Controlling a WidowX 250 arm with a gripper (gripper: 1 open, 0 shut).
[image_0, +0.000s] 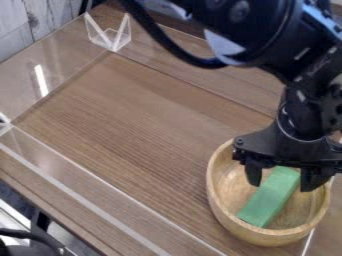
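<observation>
A round wooden bowl sits at the lower right of the table, with a green rectangular object lying in it. My dark gripper has its fingers down inside the bowl's rim, around the upper end of the green object. The fingers are apart; whether they touch the object I cannot tell.
The wooden table is largely clear to the left of the bowl. A clear, wire-like holder stands at the back left. Cables lie at the lower left edge.
</observation>
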